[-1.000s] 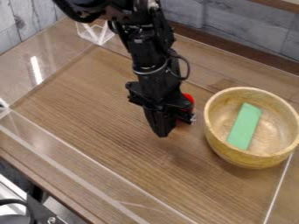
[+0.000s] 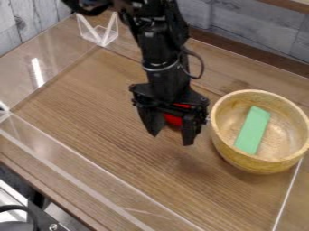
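The black arm reaches down from the top centre to my gripper (image 2: 171, 122), which stands open low over the wooden table, its two fingers in front of a small red object (image 2: 182, 119). The red object is partly hidden behind the gripper. To the right is a tan bowl (image 2: 232, 153) holding a green block (image 2: 251, 129).
A white plastic item (image 2: 98, 27) lies at the back left near the wall. The left and front parts of the table (image 2: 85, 135) are clear. A dark cable shows at the bottom left corner.
My gripper has turned, and its fingers now stand apart sideways in front of the red object, which is less covered than a second ago. The bowl and green block are unmoved.
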